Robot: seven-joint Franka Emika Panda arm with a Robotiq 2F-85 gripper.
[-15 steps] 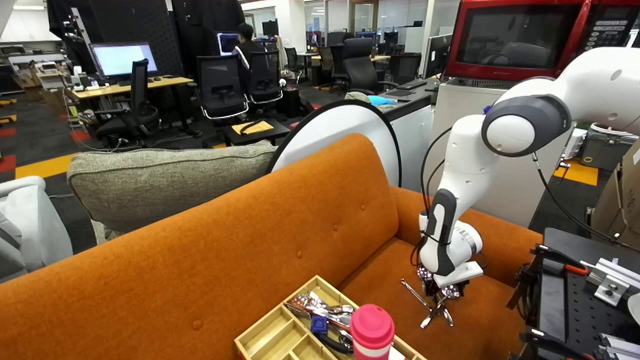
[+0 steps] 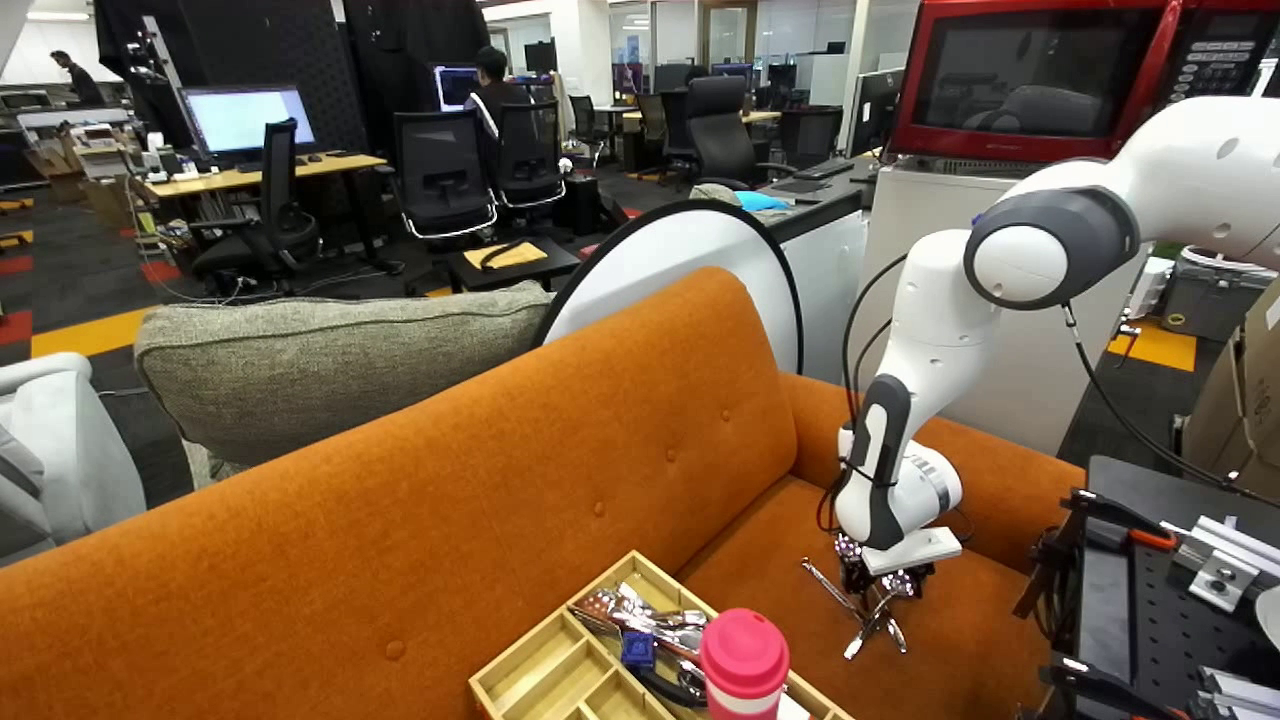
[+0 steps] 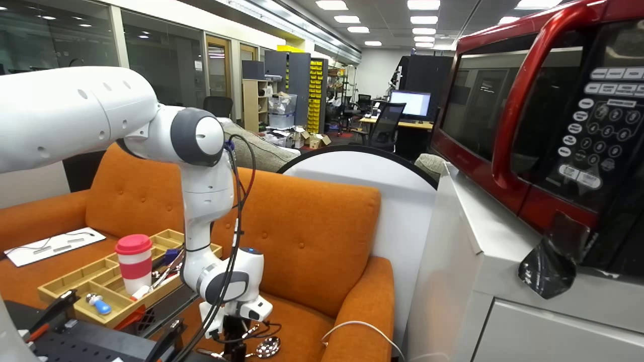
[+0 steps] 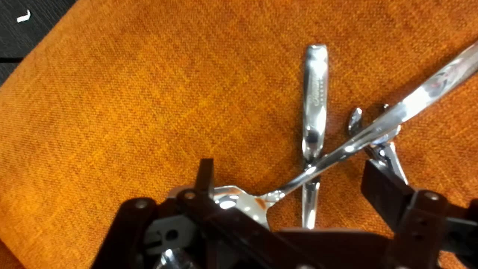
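On the orange sofa seat lies a small pile of shiny metal utensils. In the wrist view a long-handled spoon (image 4: 381, 124) crosses over a straight silver handle (image 4: 315, 98), its bowl end partly hidden by the left finger. A shorter metal piece (image 4: 388, 154) lies by the right finger, partly covered by the long handle. My gripper is open above the pile, its fingers apart with the crossing handles showing between them. In exterior view 2 a slotted spoon (image 3: 268, 347) rests beside the gripper on the seat.
A wooden divided tray (image 2: 528, 672) holds several utensils and a blue item (image 2: 638, 650). A cup with a pink lid (image 2: 744, 660) stands in it. The sofa backrest (image 2: 576, 444) rises behind. A black table with clamps (image 2: 1110, 588) borders the seat.
The arm has shifted very slightly left and down in exterior view 1. One utensil end at the pile has moved slightly; the tray looks the same.
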